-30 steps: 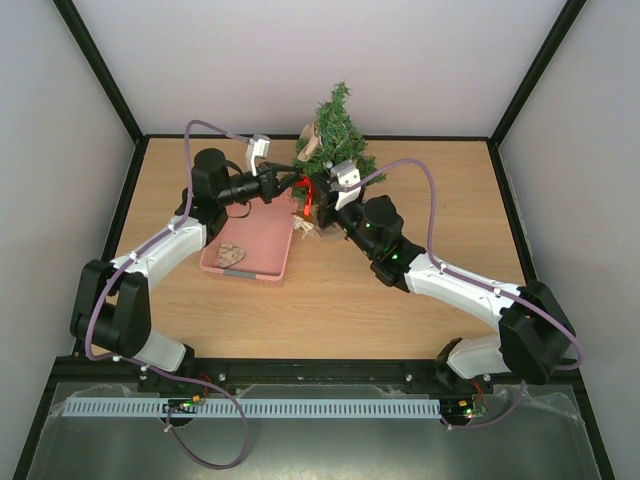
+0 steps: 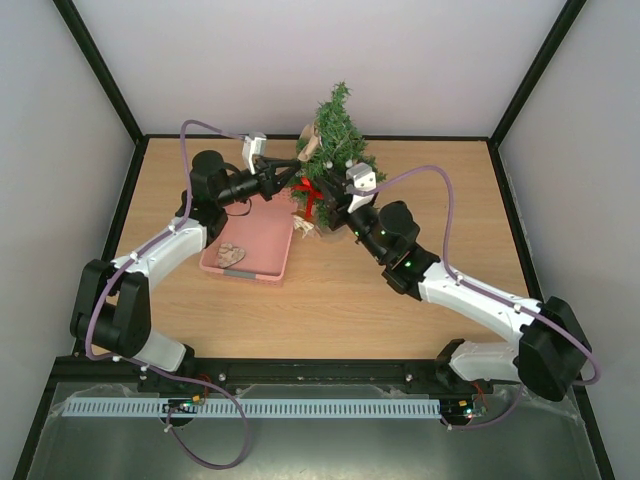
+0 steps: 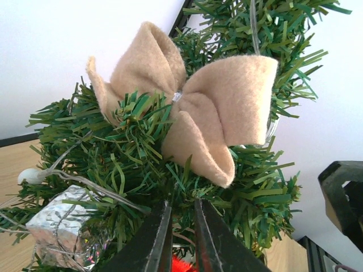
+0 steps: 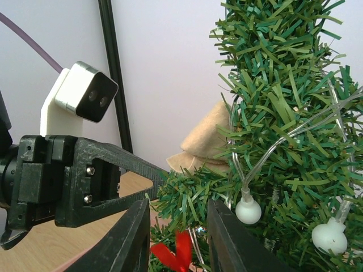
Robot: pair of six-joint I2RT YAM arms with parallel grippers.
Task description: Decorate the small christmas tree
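The small green Christmas tree (image 2: 343, 125) stands at the back centre of the table, a beige felt bow (image 3: 215, 107) on its left side. Low on the tree's front is a red ribbon bow (image 2: 307, 190). My left gripper is slightly open at the tree's left side, with a bit of red (image 3: 180, 265) below, behind its fingers. My right gripper, open wider, stands in front of the tree. The red ribbon (image 4: 180, 252) shows in the gap between its fingers; whether they touch it, I cannot tell.
A pink tray (image 2: 245, 240) with a beige bow (image 2: 229, 255) in it lies left of the tree. String lights with white bulbs (image 4: 248, 211) and a silver foil decoration (image 3: 62, 221) are on the branches. Free table surrounds the front and right.
My right gripper has shifted a little to the right, and the red ribbon now spreads wider towards it. The left arm has hardly moved.
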